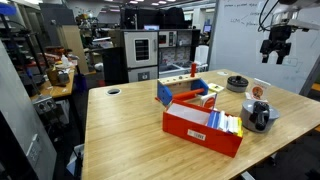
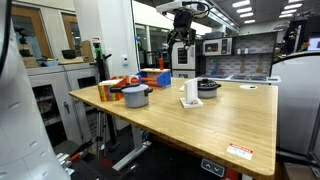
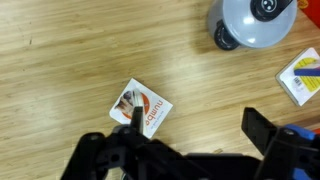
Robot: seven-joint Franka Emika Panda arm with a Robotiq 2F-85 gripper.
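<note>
My gripper stands open high above the table, with nothing between its fingers. In exterior view 1 the gripper (image 1: 275, 52) hangs over the table's far right part, and exterior view 2 also shows the gripper (image 2: 181, 62) well clear of everything. Below it, a white card-like item with an orange round print (image 3: 152, 103) lies in the wrist view near the left finger. A grey pot with a black-handled lid (image 3: 238, 24) appears at the top right of that view. Beside it is part of the box of colourful items (image 3: 303, 72).
The box (image 1: 198, 128) of colourful items stands in front of a blue rack (image 1: 175, 86). Near the right edge are the grey pot (image 1: 259, 118) and, behind, a black pan (image 1: 237, 82). The left half of the wooden table (image 1: 125, 130) is bare.
</note>
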